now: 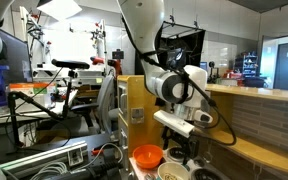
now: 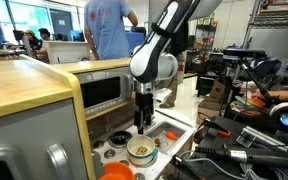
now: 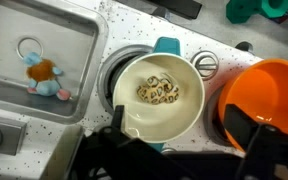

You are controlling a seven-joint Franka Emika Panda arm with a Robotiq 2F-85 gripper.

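Note:
A cream pot [image 3: 144, 112] with teal handles stands on a round burner in the wrist view, a small brown-and-tan bundle [image 3: 159, 90] lying inside it. Above the pot, my gripper is open, its dark fingers [image 3: 246, 132] wide apart with nothing between them. Exterior view 2 shows the gripper [image 2: 143, 117] pointing down over the pot [image 2: 141, 149], clear of its rim.
Beside the pot is an orange bowl [image 3: 266, 92]. On the pot's other side, a metal sink [image 3: 76, 42] holds a small blue-and-pink toy [image 3: 44, 75]. A wooden shelf [image 1: 259, 95] runs along the back in exterior view 1.

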